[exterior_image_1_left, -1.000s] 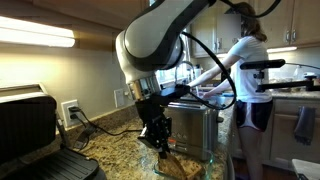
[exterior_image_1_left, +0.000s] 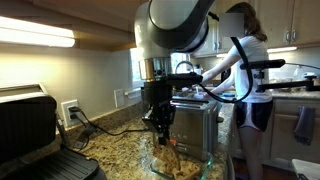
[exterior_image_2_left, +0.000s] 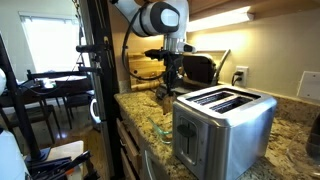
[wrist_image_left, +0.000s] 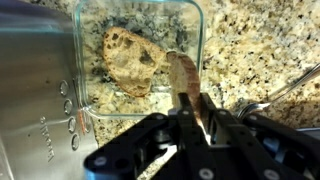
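Note:
My gripper is shut on a bread slice (wrist_image_left: 183, 75), which stands on edge between the fingers in the wrist view. The held slice overlaps the right side of a clear glass container (wrist_image_left: 137, 4). Inside that container lies a second bread slice (wrist_image_left: 130, 62), flat and browned. From the first exterior view, my gripper (exterior_image_1_left: 160, 135) is above the container beside the toaster (exterior_image_1_left: 190, 128). Whether the held slice still touches the container cannot be told.
The steel toaster (exterior_image_2_left: 215, 128) stands close beside the container. A fork-like utensil (wrist_image_left: 285, 88) rests on the granite counter to the right. A black appliance (exterior_image_1_left: 40, 140) is at the left, and a person (exterior_image_1_left: 250, 70) stands at the back.
The gripper has risen over the last second, and the held slice has come up with it from the container. The toaster and container appear unmoved.

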